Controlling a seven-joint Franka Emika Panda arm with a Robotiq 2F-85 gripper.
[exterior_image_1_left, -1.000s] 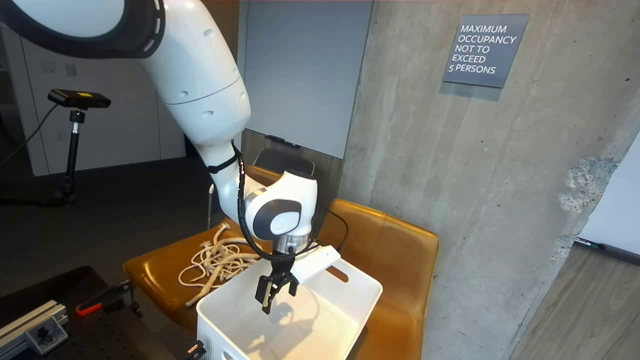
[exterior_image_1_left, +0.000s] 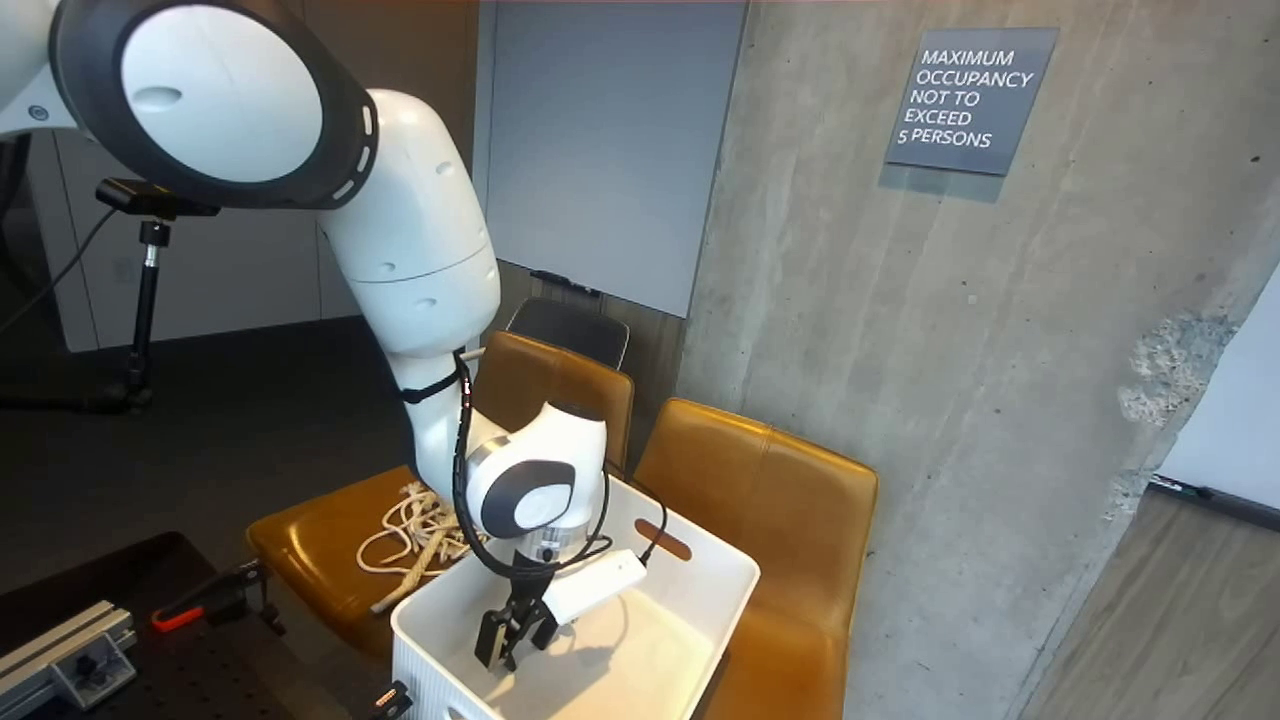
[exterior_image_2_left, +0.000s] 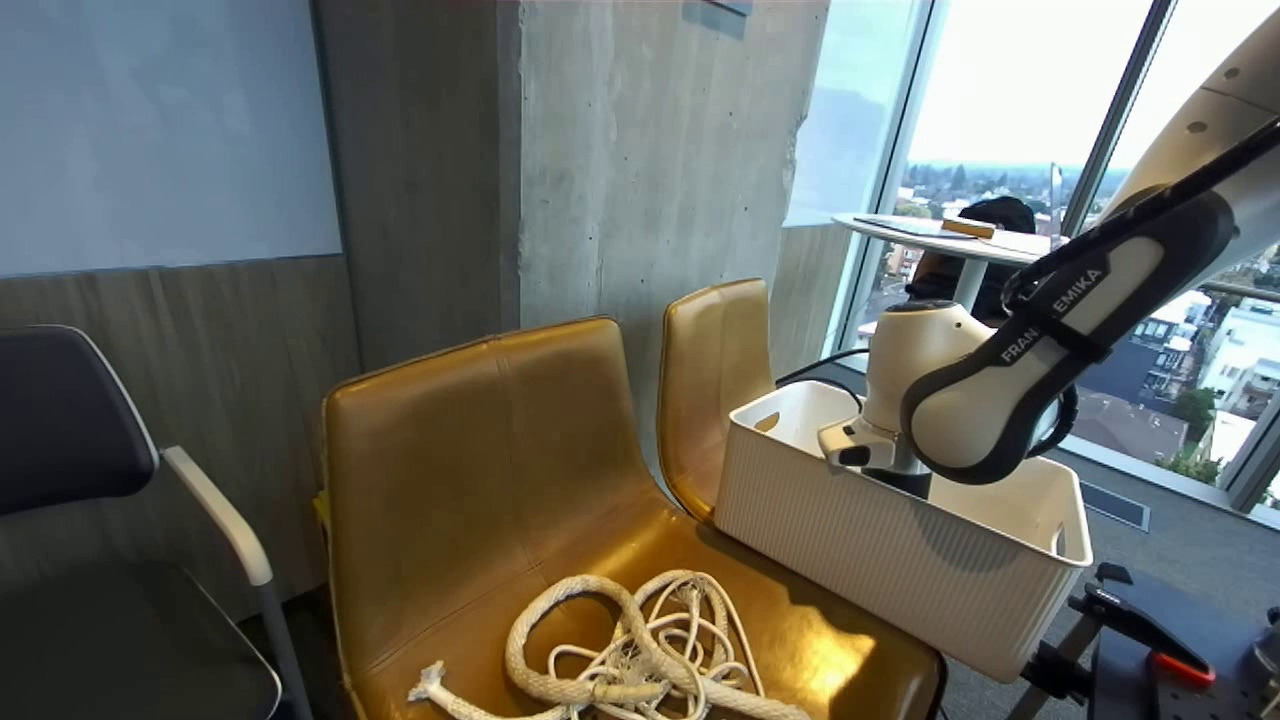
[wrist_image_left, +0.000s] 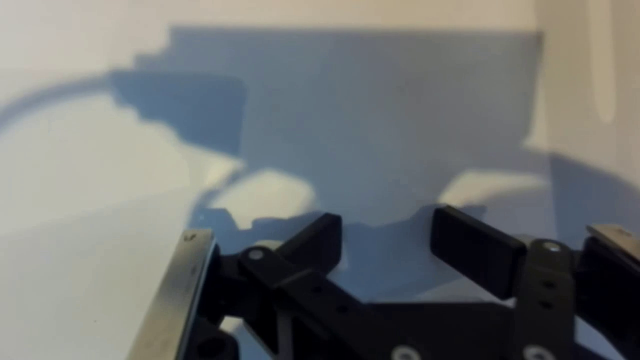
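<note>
A white ribbed bin (exterior_image_2_left: 888, 552) stands across the tan chairs. My gripper (exterior_image_1_left: 516, 654) is down inside this bin, low over its pale floor. In the wrist view the two black fingertips of the gripper stand apart, with only the shadowed bin floor showing between them. No object is visible on the part of the floor in view. A tangle of off-white rope (exterior_image_2_left: 648, 648) lies on the chair seat beside the bin, outside it. The bin's wall hides the gripper in the second exterior view.
Bin walls surround the gripper closely. A tan chair (exterior_image_1_left: 768, 480) backs the bin, with the concrete wall behind. A dark table with an orange-handled clamp (exterior_image_1_left: 198, 606) is at lower left. A round white table (exterior_image_2_left: 960, 240) stands by the window.
The arm has come down and slightly left, taking the gripper from higher up in the bin to near its floor. The rope shows no clear movement.
</note>
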